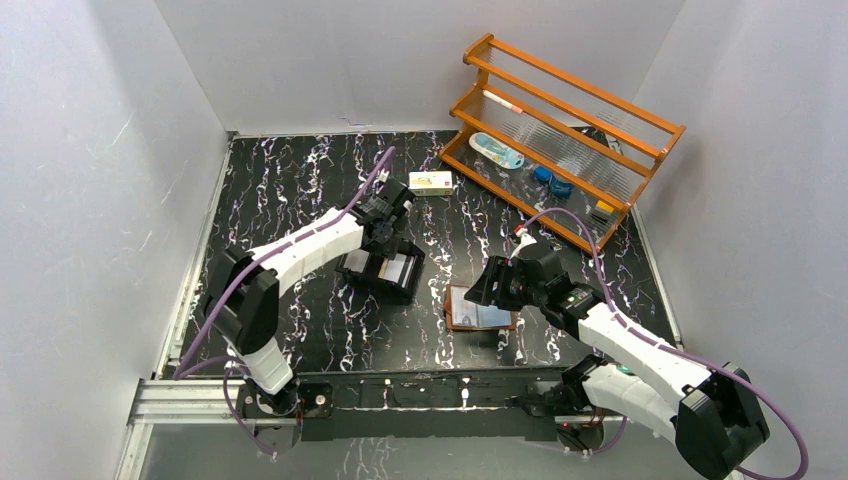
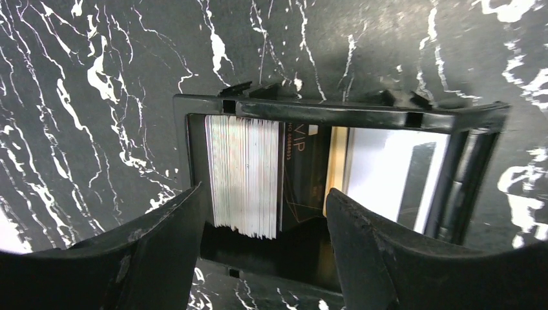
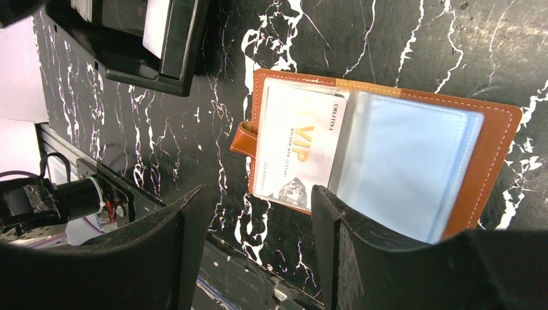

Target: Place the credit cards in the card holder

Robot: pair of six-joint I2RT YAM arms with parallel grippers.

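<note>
A black organiser box (image 1: 400, 282) holds several upright-stacked white cards (image 2: 245, 174), a black VIP card (image 2: 304, 168), a yellow edge and white cards (image 2: 378, 168). My left gripper hangs open over it, nothing between its fingers. Right of the box, a brown leather card holder (image 3: 484, 161) lies open, a white VIP card (image 3: 297, 135) in its left side and an empty-looking pale sleeve (image 3: 413, 161) on the right. My right gripper is open above the holder's near edge.
A small box (image 1: 430, 183) lies behind the organiser. A wooden rack (image 1: 560, 150) with assorted items stands at the back right. The table left of the organiser is clear.
</note>
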